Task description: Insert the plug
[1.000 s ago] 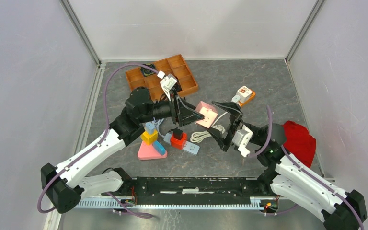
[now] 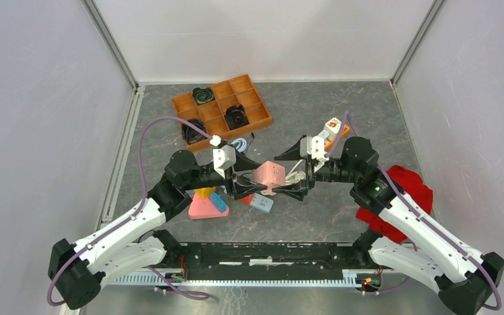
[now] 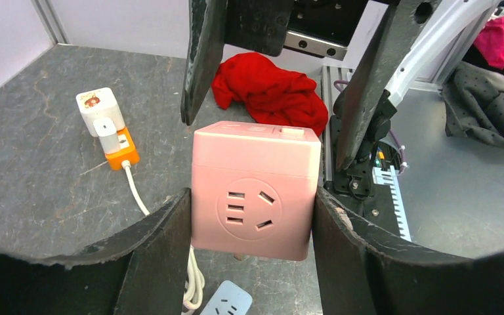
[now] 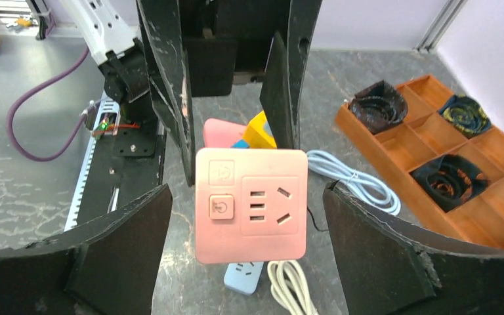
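A pink cube socket (image 2: 269, 174) is held between the fingers of my left gripper, its socket face with slots turned toward that wrist camera. In the right wrist view the socket (image 4: 251, 223) shows a button and more slots. My right gripper faces it from the other side, fingers apart around it with visible gaps, so open. A white plug adapter (image 3: 100, 111) sits on an orange power strip (image 3: 122, 153) at the back right of the table.
Below lie a grey-blue power strip (image 2: 261, 204), white cable (image 4: 289, 289), a pink pad (image 2: 200, 209) and yellow block (image 4: 259, 131). A wooden compartment tray (image 2: 256, 111) stands at the back, a red cloth (image 2: 407, 203) at the right.
Both arms have shifted: my left gripper has come down toward the front with the pink socket, now more level, and my right gripper has turned to point straight at it.
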